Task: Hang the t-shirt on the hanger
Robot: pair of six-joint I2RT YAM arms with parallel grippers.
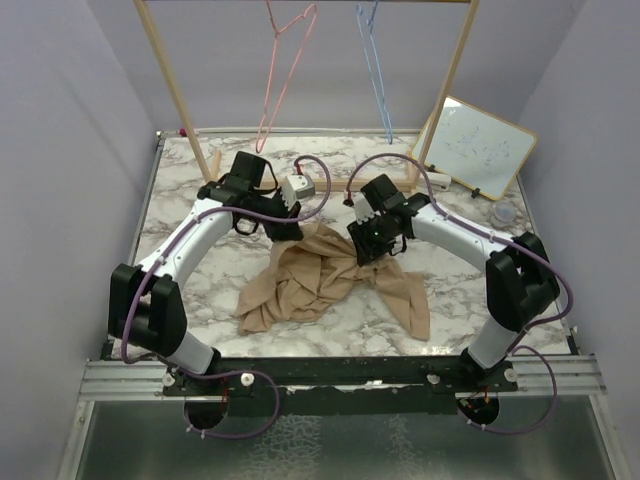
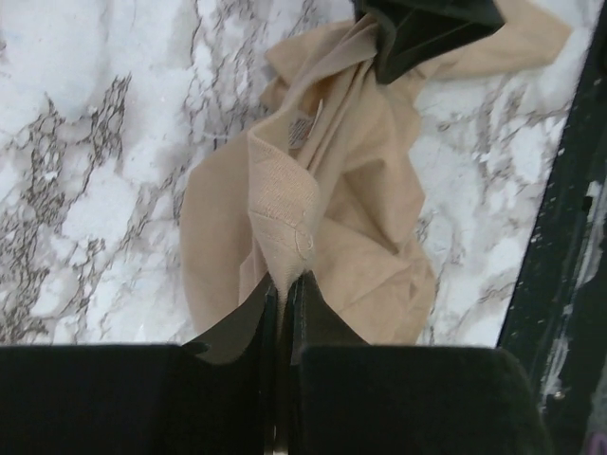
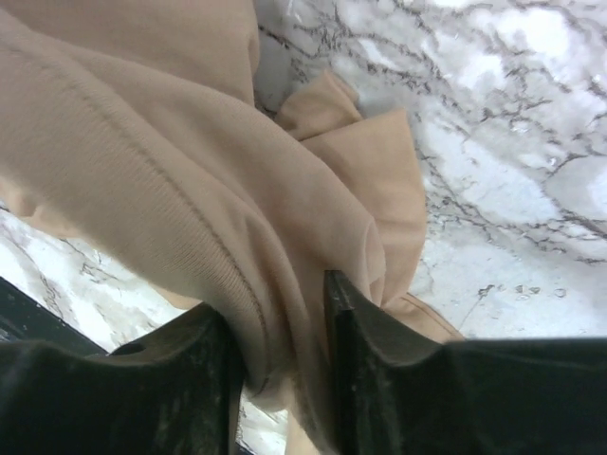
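A tan T-shirt (image 1: 310, 280) lies bunched on the marble table, partly lifted between both grippers. My left gripper (image 1: 290, 225) holds a folded edge, which runs down between its fingers in the left wrist view. My right gripper (image 1: 365, 250) is at the shirt's middle right, with gathered fabric (image 3: 256, 313) between its fingers; whether these grip tightly is unclear. A pink hanger (image 1: 282, 60) and a blue hanger (image 1: 372, 70) hang from the wooden rack above the back of the table.
The rack's base bar (image 1: 340, 186) crosses the back of the table. A whiteboard (image 1: 480, 145) leans at the back right, near a small clear container (image 1: 504, 212). Bare table lies at both sides.
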